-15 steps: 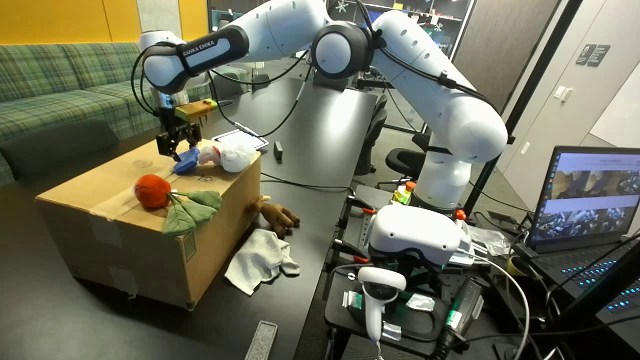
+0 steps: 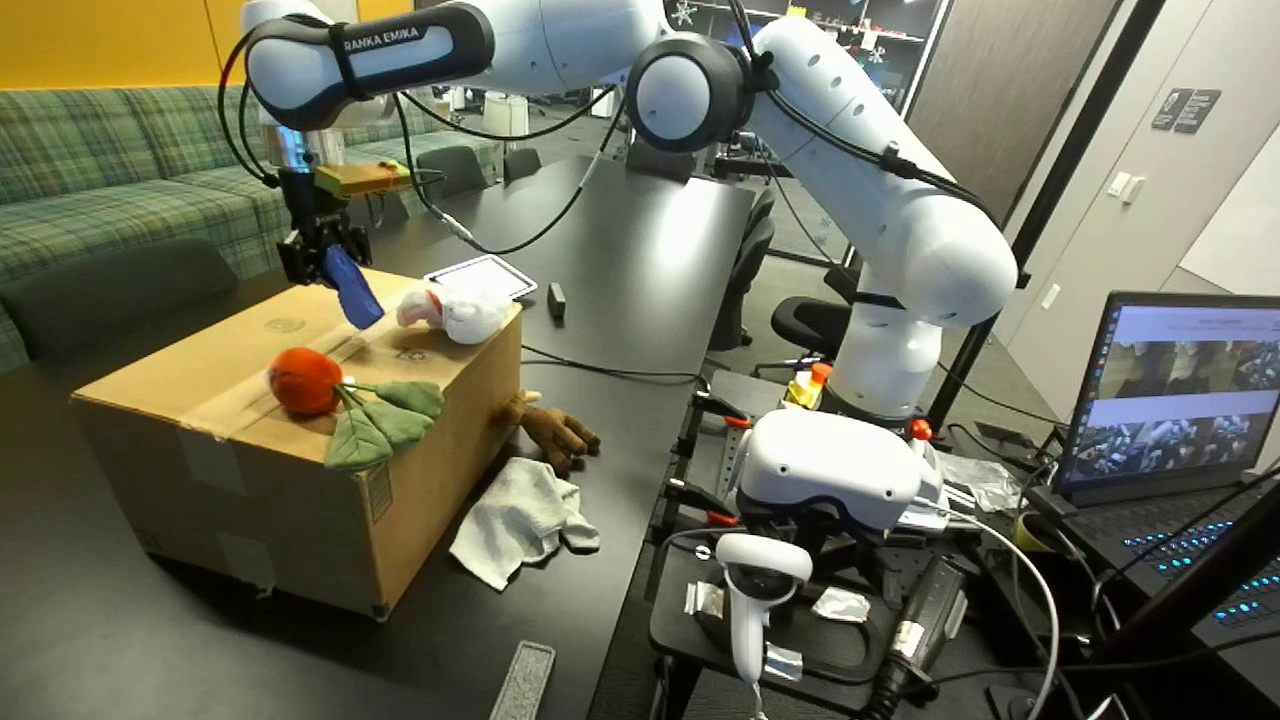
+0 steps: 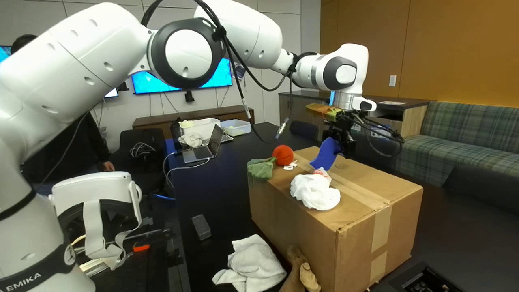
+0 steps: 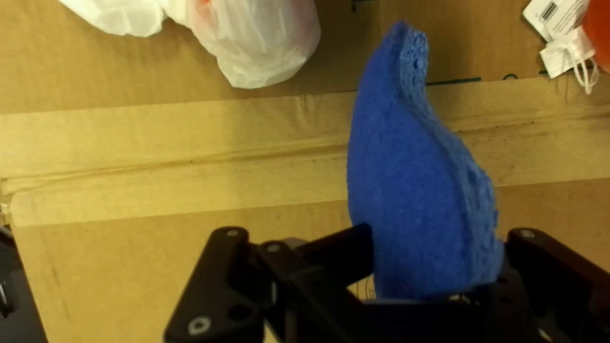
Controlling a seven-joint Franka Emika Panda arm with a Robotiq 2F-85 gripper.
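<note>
A blue cloth-like piece [image 4: 417, 171] hangs from my gripper, which is shut on one end of it. In exterior view 1 the blue piece [image 2: 351, 288] dangles at a slant over the cardboard box [image 2: 228, 348]. Exterior view 2 has the gripper [image 3: 338, 141] above the box top, with the blue piece [image 3: 325, 155] close behind a white plastic bundle [image 3: 315, 191]. Whether its lower tip touches the box is hard to tell. A red flower with green leaves [image 2: 306, 382] lies on the box near its front edge.
Beside the box on the dark table lie a brown glove-like item [image 2: 554, 434], a white towel [image 2: 523, 521] and a grey block [image 2: 524, 682]. A white tablet [image 2: 482, 277] rests farther back. The box top's left part is clear.
The gripper has risen and shifted left in exterior view 1. The blue piece came up with it, from lying on the box beside the white bundle to hanging down.
</note>
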